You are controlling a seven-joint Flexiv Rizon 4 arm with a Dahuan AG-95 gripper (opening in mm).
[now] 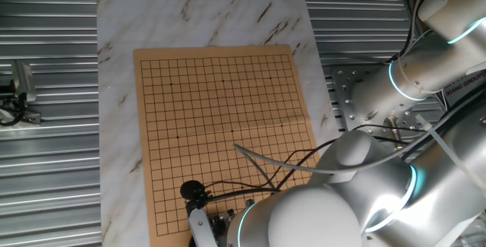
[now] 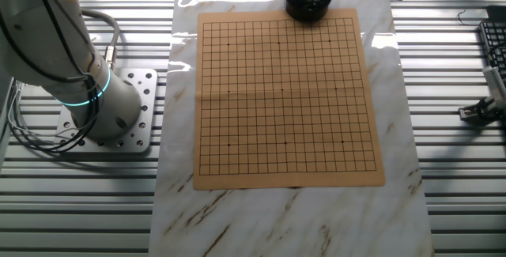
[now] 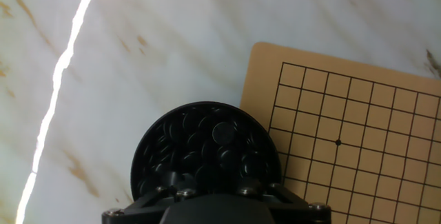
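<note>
A round black bowl [image 3: 143, 148] filled with black go stones [image 3: 200, 141] stands at the bottom middle of the wrist view, by a corner of the go board [image 3: 265, 65]. The bowl [image 2: 307, 10] shows against the board's far edge in exterior view 2. My gripper is over the bowl's near part, its fingertips dark against the dark stones. Whether its fingers are apart or together is unclear, and no stone can be made out between them. The board [image 2: 288, 181] has no stones on its grid.
White marbled tabletop [image 1: 118, 163] lies bare around the board. Slatted metal panels [image 1: 49, 178] flank it. Loose cables [image 1: 285, 163] hang from the arm across the board's view. Another device [image 2: 482, 107] stands at the side, beyond the tabletop.
</note>
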